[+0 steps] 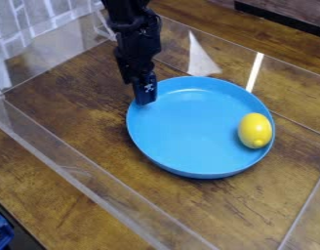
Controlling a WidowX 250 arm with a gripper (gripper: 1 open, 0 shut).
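Observation:
My black gripper [141, 90] reaches down from the top of the view to the back left rim of a blue plate [182, 132]. It is open, its fingertips low by the rim; whether they touch it I cannot tell. A yellow lemon-like object [256, 130] lies on the right side of the plate.
Clear plastic walls border the wooden surface [71, 156] at the left and along the lower left. A small white triangular patch of light is behind the plate. A blue item [0, 232] is at the bottom left corner. The wood left of the plate is clear.

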